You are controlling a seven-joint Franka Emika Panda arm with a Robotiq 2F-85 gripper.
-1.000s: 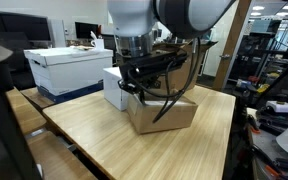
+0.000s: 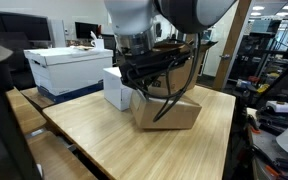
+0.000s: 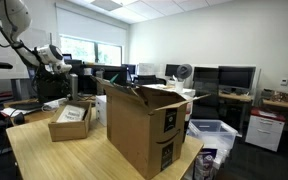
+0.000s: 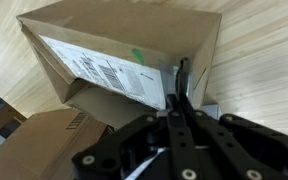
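A small open cardboard box (image 2: pixel 169 113) stands on the wooden table, with a white label (image 4: pixel 104 70) on one side. In exterior view 2 the same box (image 3: pixel 70 122) is at the left of the table. My gripper is shut and points down at the box's upper edge beside the label. Nothing clear shows between its fingers; whether the thin cardboard edge lies between them cannot be made out. In exterior view 1 the arm hides part of the box's far side and the fingertips.
A large cardboard box (image 3: pixel 149 130) with raised flaps occupies the table's near right in exterior view 2. White storage boxes (image 2: pixel 66 70) stand behind the table's far edge. The left front of the table (image 2: pixel 109 140) is bare.
In exterior view 1 the small box has shifted slightly to the right over the last second. The arm has risen and moved a little with it.
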